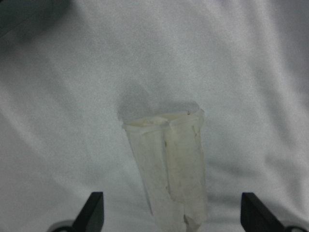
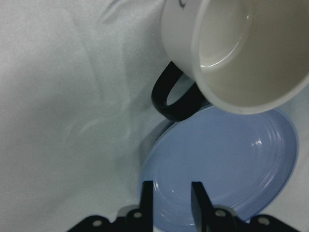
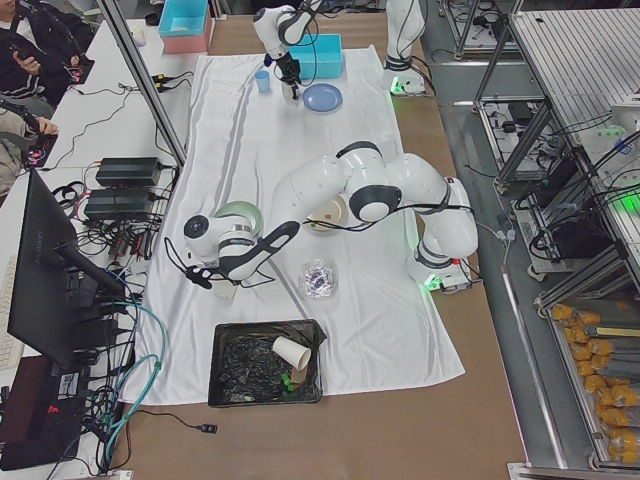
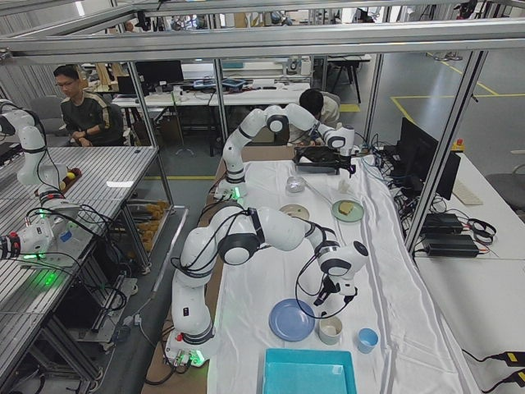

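Note:
A crumpled white paper cup (image 1: 169, 169) lies on the cloth below my left gripper (image 3: 208, 278), whose fingers stand wide apart with nothing between them. At the other end, a white mug (image 2: 241, 53) with a black handle stands next to a blue plate (image 2: 217, 154), also seen in the right camera view. My right gripper (image 4: 335, 297) is over that area, open and empty, its fingers above the plate in the right wrist view.
A black-lined bin (image 3: 250, 365) holds a white cup; a bagged item (image 3: 318, 280) lies nearby. A green plate (image 4: 347, 211), beige plate (image 4: 294, 212), blue cup (image 4: 367, 341) and cyan box (image 4: 308, 373) stand on the cloth. The middle has free room.

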